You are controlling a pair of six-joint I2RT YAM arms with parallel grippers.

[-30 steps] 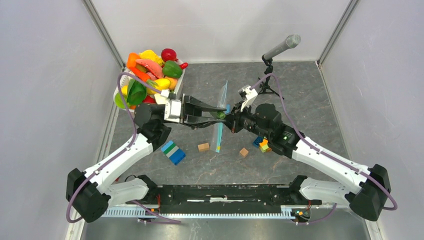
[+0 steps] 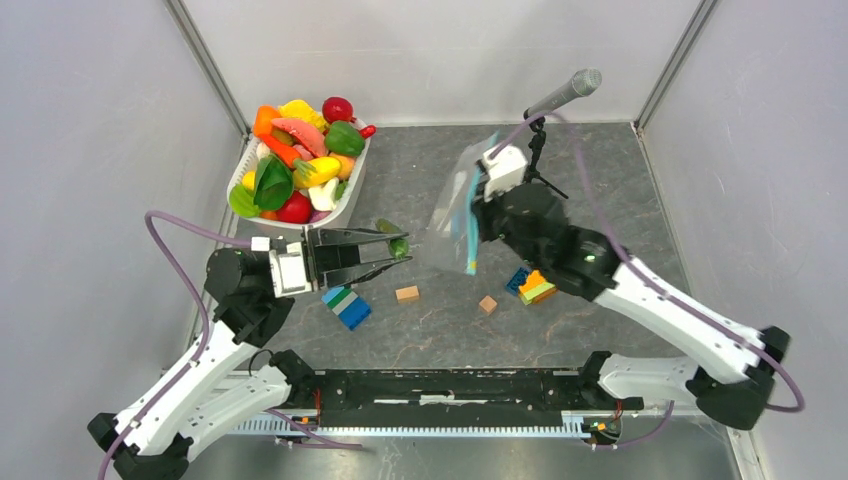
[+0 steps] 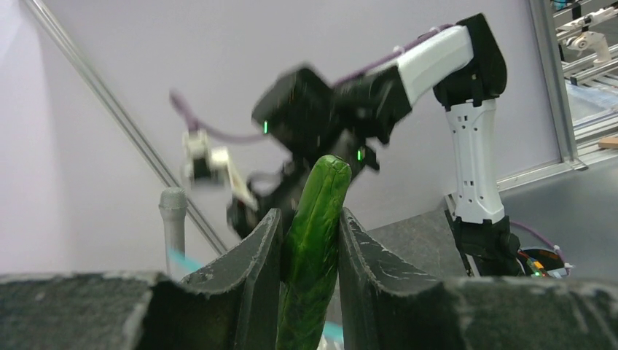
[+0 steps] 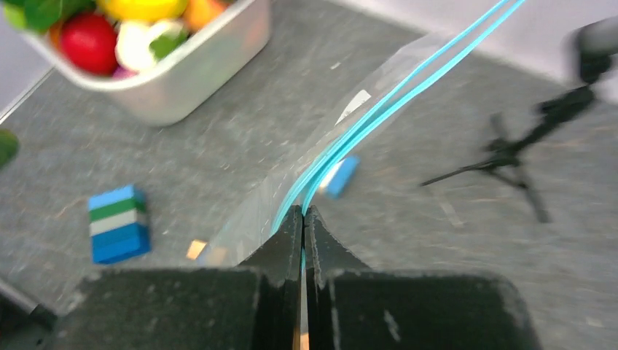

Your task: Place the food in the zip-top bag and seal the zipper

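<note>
A dark green cucumber-like vegetable (image 3: 313, 240) stands upright between the fingertips of my left gripper (image 2: 402, 247), which is shut on it. To its right hangs the clear zip top bag (image 2: 452, 215) with a blue zipper edge, a small gap away from the vegetable in the top view. My right gripper is shut on the bag's blue zipper strip (image 4: 386, 109), whose two lines run close together and part slightly. No food shows inside the bag. The right fingers are blurred in the top view.
A white basket (image 2: 345, 210) heaped with toy vegetables stands at the back left. Stacked blocks (image 2: 346, 307), a wooden block (image 2: 407, 294), a small wooden cube (image 2: 487, 304) and coloured bricks (image 2: 537, 287) lie in front. A microphone on a tripod (image 2: 537, 150) stands at the back right.
My left gripper has drawn back to the left with the vegetable. The right gripper swung right, carrying the bag away from the vegetable.
</note>
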